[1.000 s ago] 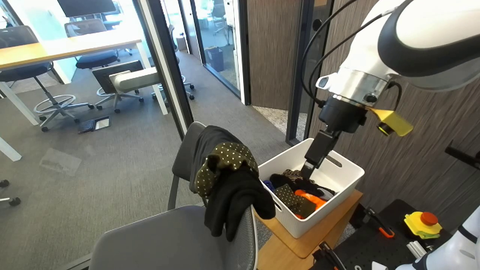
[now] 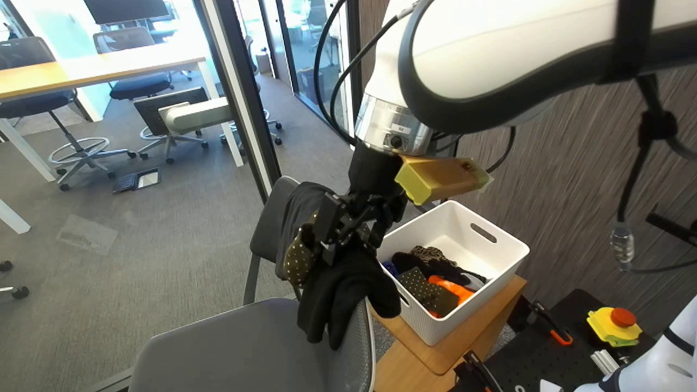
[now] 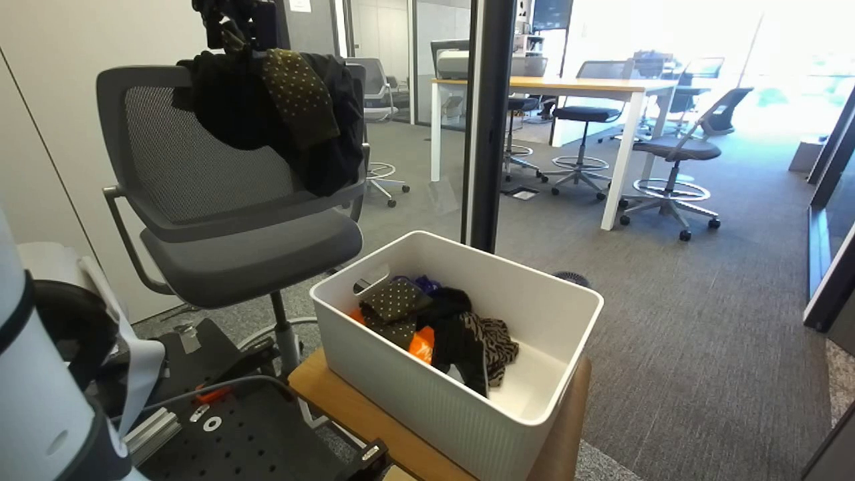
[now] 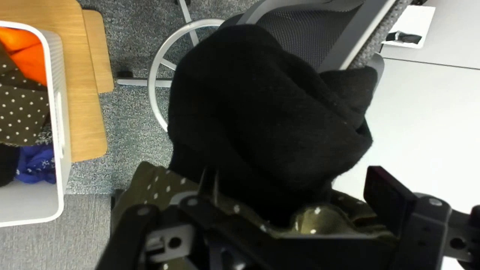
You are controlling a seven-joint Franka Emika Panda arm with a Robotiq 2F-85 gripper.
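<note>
Over the grey chair's backrest (image 3: 192, 152) hang a black cloth (image 2: 353, 281) and a dark olive cloth with pale dots (image 3: 300, 96). My gripper (image 2: 356, 232) is just above these cloths, its fingers open. In the wrist view the black cloth (image 4: 265, 112) fills the middle, and the dotted cloth (image 4: 310, 220) shows beneath and between the fingers. Whether the fingertips touch the fabric I cannot tell. The white basket (image 3: 553, 321) holds several garments, among them a dotted olive one (image 3: 393, 304), an orange one (image 3: 422, 343) and a blue one (image 4: 36, 164).
Under the basket is a wooden stand (image 2: 418, 366), close beside the chair. A black perforated plate (image 3: 264, 441) with tools lies near the robot's base. A dark post (image 3: 485, 128) rises behind the basket. Open carpet (image 3: 681, 345) stretches beyond.
My arm has moved from over the basket to above the cloths on the chair back. The cloths and the basket's contents look about the same.
</note>
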